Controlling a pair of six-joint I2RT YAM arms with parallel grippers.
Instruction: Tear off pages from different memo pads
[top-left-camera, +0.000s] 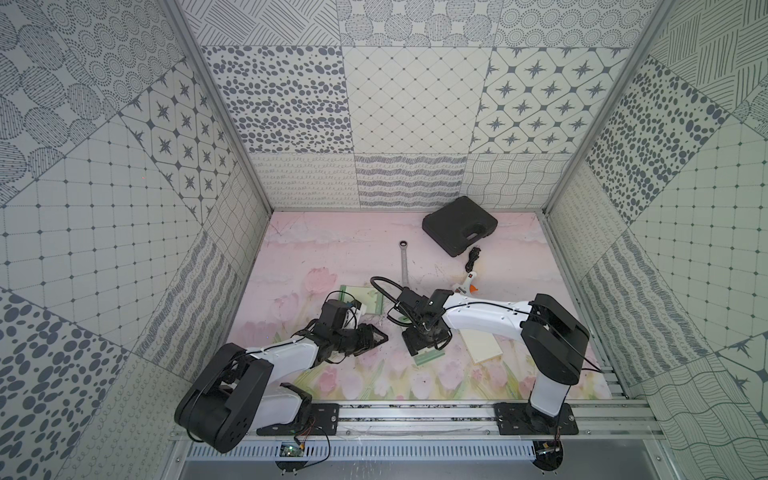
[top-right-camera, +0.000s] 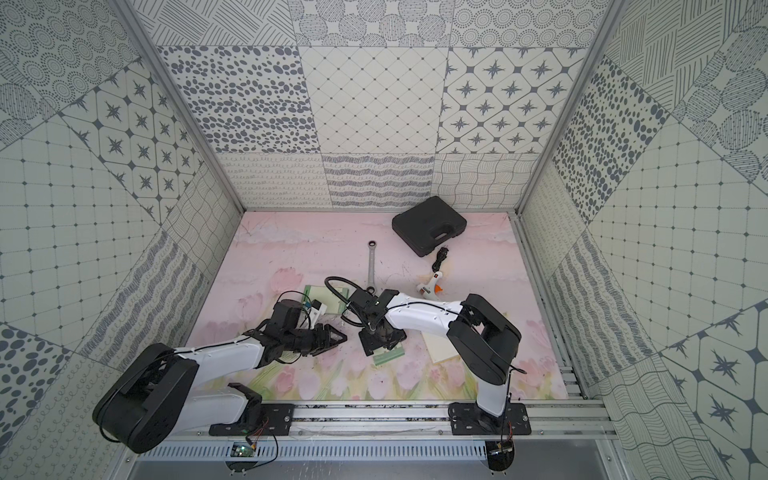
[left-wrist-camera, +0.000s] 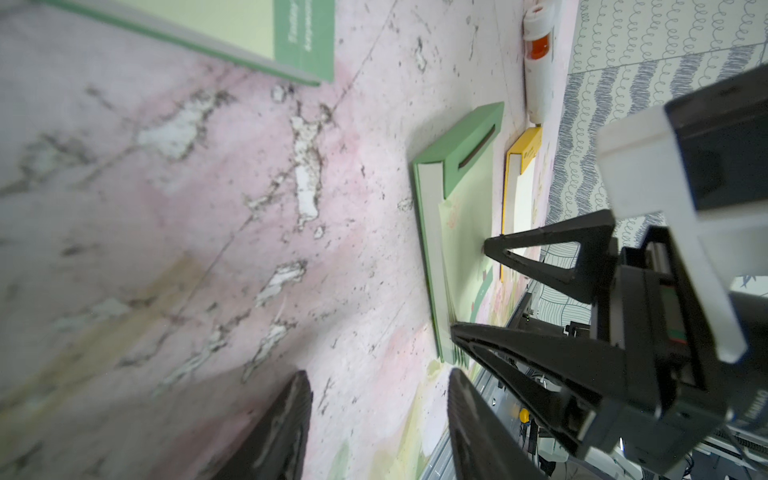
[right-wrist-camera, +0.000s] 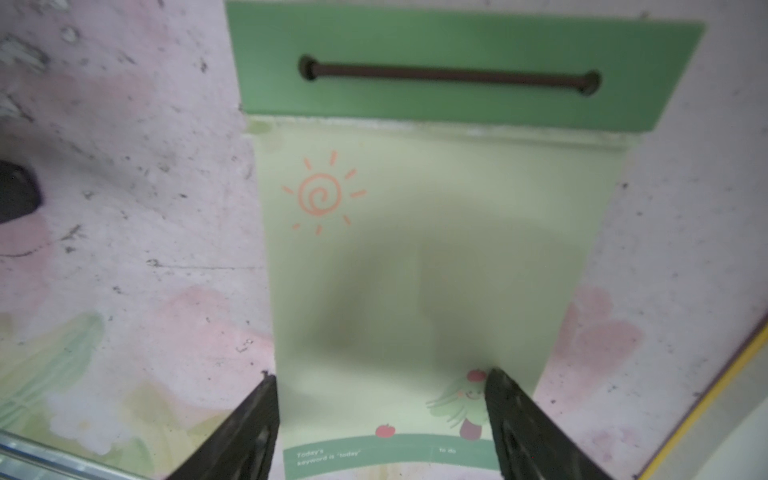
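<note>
Below my right gripper lies a green memo pad (right-wrist-camera: 432, 240) with a bound green strip and a sun drawing. One fingertip is at the pad's left edge and the other over the page near its right side. The gripper is part open, the fingers a little way apart. In the left wrist view, the page edges of this pad (left-wrist-camera: 472, 216) look slightly spread near the closer finger. My left gripper hangs above bare table left of that pad, open and empty. A second green pad (top-left-camera: 361, 297) lies behind it, and a yellow-edged pad (top-left-camera: 481, 345) at the right.
Toward the back lie a wrench (top-left-camera: 404, 264), a black case (top-left-camera: 460, 225), a black cable (top-left-camera: 473, 257) and a white-and-orange item (top-left-camera: 468, 284). The two grippers stand close together near the table's front. Bare table (top-left-camera: 336, 248) stretches across the back left.
</note>
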